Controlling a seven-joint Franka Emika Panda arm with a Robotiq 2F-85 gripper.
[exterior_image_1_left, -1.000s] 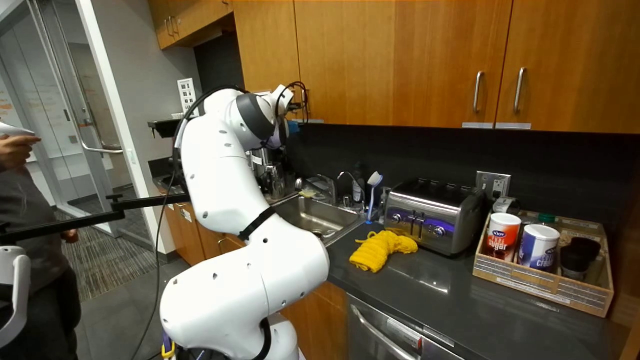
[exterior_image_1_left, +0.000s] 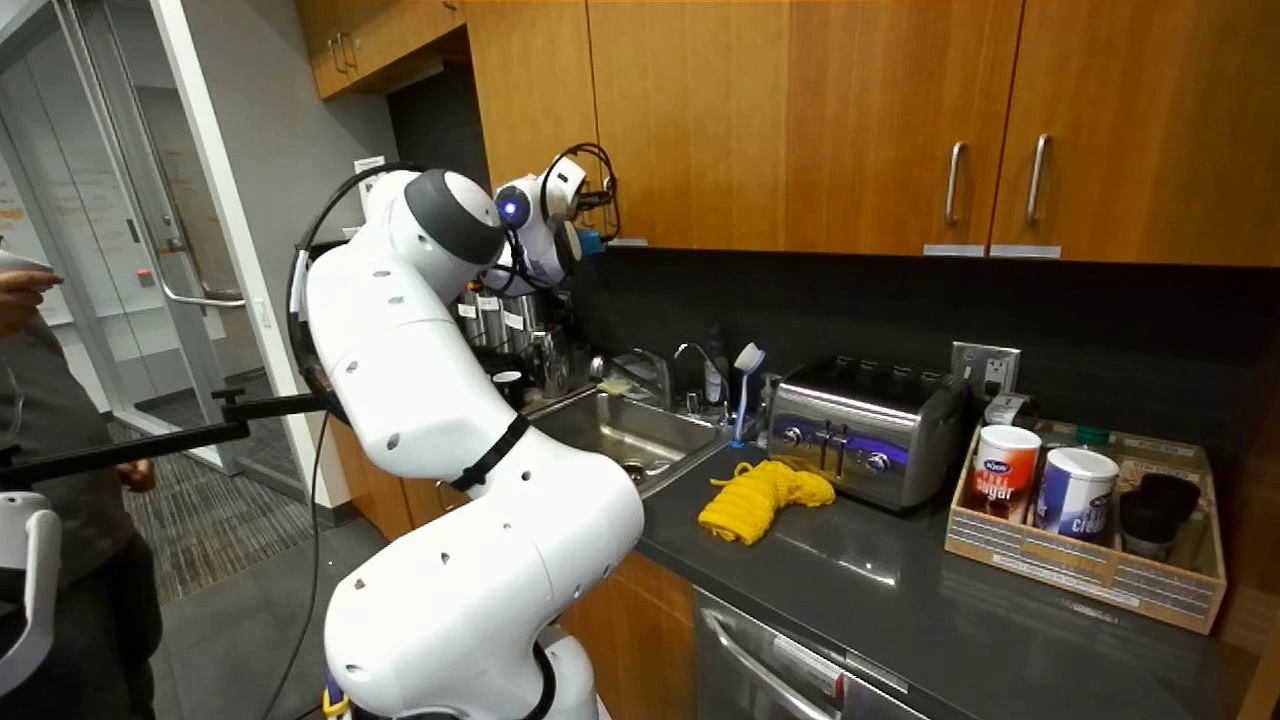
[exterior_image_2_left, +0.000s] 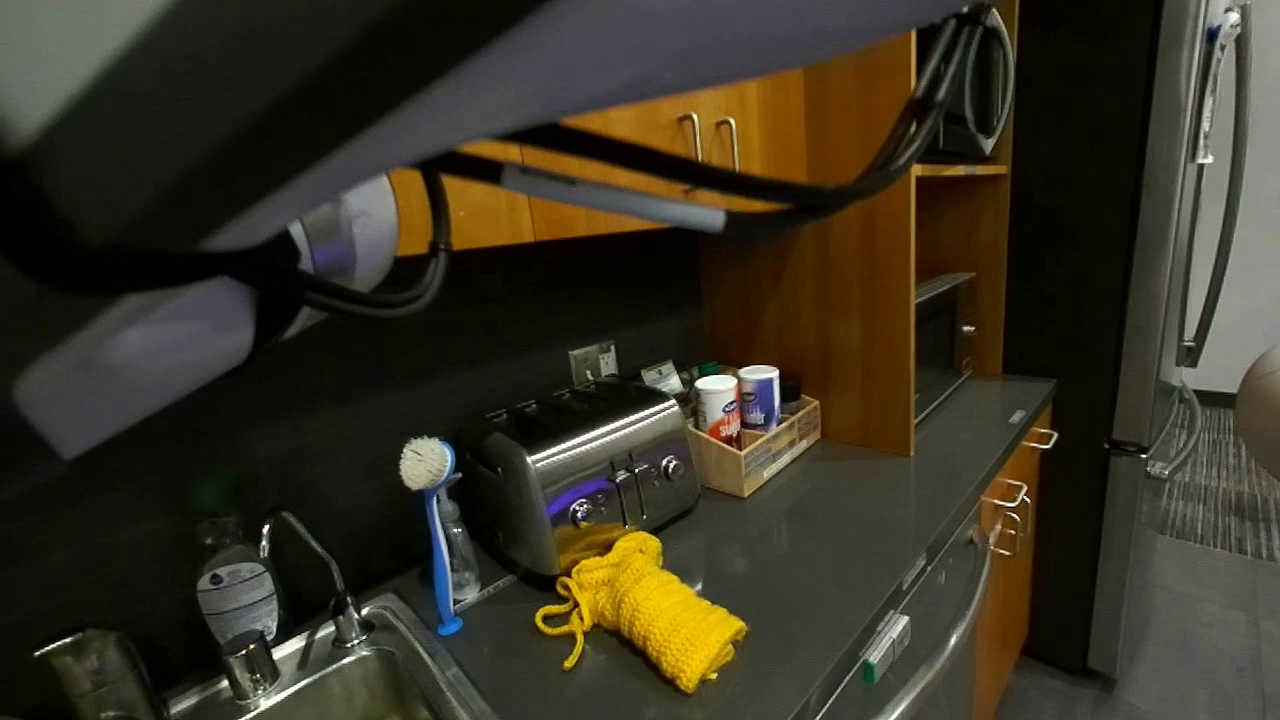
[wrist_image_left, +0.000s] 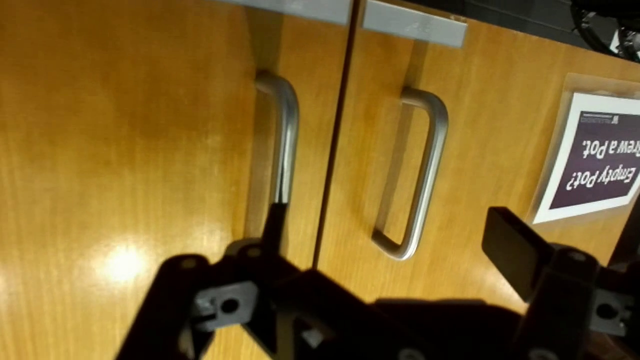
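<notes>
Two wooden cabinet doors fill the wrist view, each with a curved metal handle: a left handle (wrist_image_left: 286, 138) and a right handle (wrist_image_left: 427, 174). My gripper is open, its black fingers set wide apart. The left finger overlaps the lower end of the left handle in that view; whether they touch I cannot tell. Between the fingers, farther off, the right handle shows with nothing gripped. From outside, the gripper (exterior_image_1_left: 595, 204) is up by the upper cabinet (exterior_image_1_left: 690, 120), small and partly hidden by cables.
Below are a sink (exterior_image_1_left: 624, 422), a yellow knitted bundle (exterior_image_1_left: 765, 498), a toaster (exterior_image_1_left: 866, 434) and a box (exterior_image_1_left: 1080, 564) of canisters. A printed sign (wrist_image_left: 594, 156) hangs on the right door. A person (exterior_image_1_left: 66, 480) stands at the left.
The arm's elbow has shifted left in exterior view 1, and the wrist has risen slightly and turned. The counter objects have stayed put.
</notes>
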